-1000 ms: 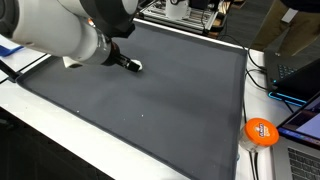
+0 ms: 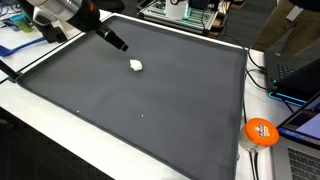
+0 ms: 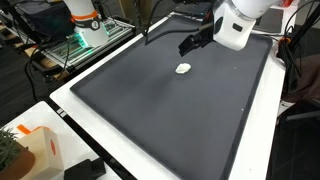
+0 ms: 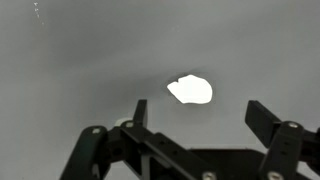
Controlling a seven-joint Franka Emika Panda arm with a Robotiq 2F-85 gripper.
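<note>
A small white object (image 2: 135,65), irregular in outline, lies alone on the dark grey board (image 2: 150,105). My gripper (image 2: 122,48) is raised above the board, a little behind and to the left of it in exterior view 1. From the other side, the gripper (image 3: 183,50) appears beyond the white object (image 3: 183,69). In the wrist view the gripper is open, its fingers wide apart with bare board between them. The white piece (image 4: 191,90) shows just past the fingertips, roughly midway, touching neither finger.
An orange-lidded container (image 2: 261,132) and laptops stand off the board's right side in exterior view 1. Another robot arm (image 3: 88,25) is at the far left in exterior view 2. Most of the board is clear.
The arm has drawn back up and to the left in exterior view 1, uncovering the white object. That object appears to lie where it was.
</note>
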